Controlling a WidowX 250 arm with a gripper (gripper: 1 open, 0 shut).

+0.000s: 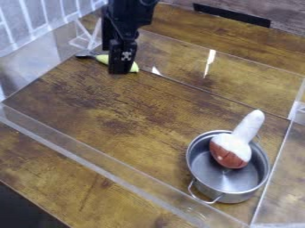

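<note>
My black gripper (120, 59) hangs at the upper middle-left, open, over a yellow-green object (134, 68) with a dark end lying on the wooden table near the back left; the gripper partly hides it. A steel pot (219, 185) with handles stands at the front right, and a white object with a reddish-brown rounded end (233, 150) rests in it, its white end leaning up over the back rim.
Clear low walls surround the wooden work area (119, 125), with a white rack (24, 27) beyond at the back left. The middle and left of the table are otherwise bare.
</note>
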